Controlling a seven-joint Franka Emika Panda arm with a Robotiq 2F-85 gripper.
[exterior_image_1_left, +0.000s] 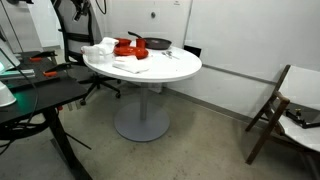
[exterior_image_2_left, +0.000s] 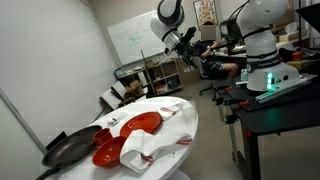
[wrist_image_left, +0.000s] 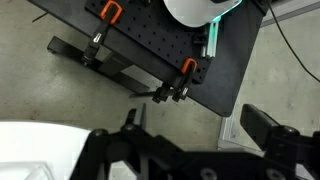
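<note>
My gripper is open, its two dark fingers wide apart with nothing between them in the wrist view. It hangs in the air near the robot's dark stand, away from the round white table (exterior_image_1_left: 185, 66). On that table lie a red plate (exterior_image_2_left: 141, 123), a red bowl (exterior_image_2_left: 110, 153), a black pan (exterior_image_2_left: 70, 149) and a crumpled white cloth (exterior_image_2_left: 150, 147). A red cup (exterior_image_1_left: 141, 43) stands close to the pan. Pale containers (exterior_image_1_left: 100, 49) sit at the table's left side.
The dark stand (wrist_image_left: 160, 40) with orange-handled clamps (wrist_image_left: 188, 68) lies beneath my gripper. A black office chair (exterior_image_1_left: 76, 45) is behind the table, and a wooden chair (exterior_image_1_left: 285, 112) stands far right. The table's right part is mostly clear.
</note>
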